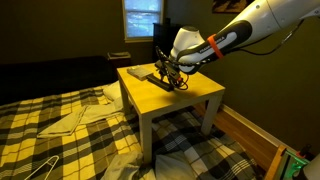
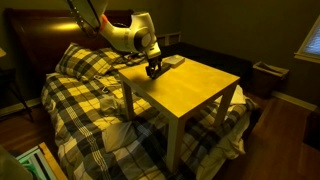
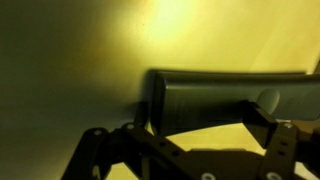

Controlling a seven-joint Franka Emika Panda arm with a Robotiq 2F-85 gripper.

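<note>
A dark, flat, oblong object lies on the light wooden table, seen close up in the wrist view with a rounded mark toward its right. My gripper is right at its near side. Its two fingers stand apart, one by the object's left end and the other overlapping its front. Whether they touch it I cannot tell. From the side, the gripper is low over the tabletop, next to the dark object. The second exterior view shows the gripper near the table's edge, hiding most of the object.
A pale grey item rests at the table's far left corner. The bed with a plaid cover surrounds the table legs. Much of the tabletop is bare.
</note>
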